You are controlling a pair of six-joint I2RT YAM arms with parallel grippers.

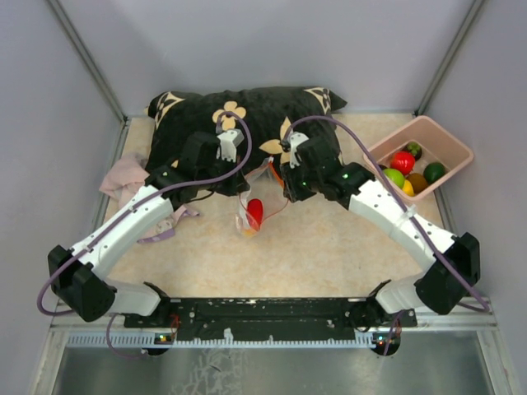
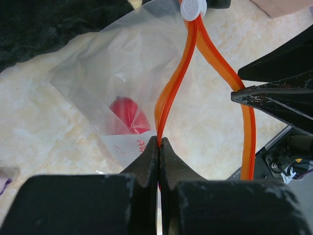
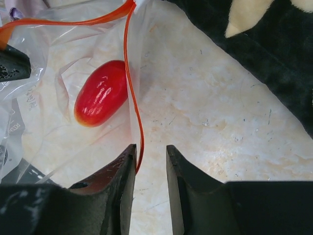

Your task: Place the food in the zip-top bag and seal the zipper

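Note:
The clear zip bag stands part open mid-table, a red oblong food with an orange end inside it. My left gripper is shut on the bag's orange zipper strip. My right gripper is part open at the other side of the bag, the thin orange edge lying by its left finger; whether it touches is unclear. The white slider sits at the top end of the zipper.
A pink bin of colourful foods stands at the right. A black patterned cushion lies along the back, and a pink cloth at the left. The front of the table is clear.

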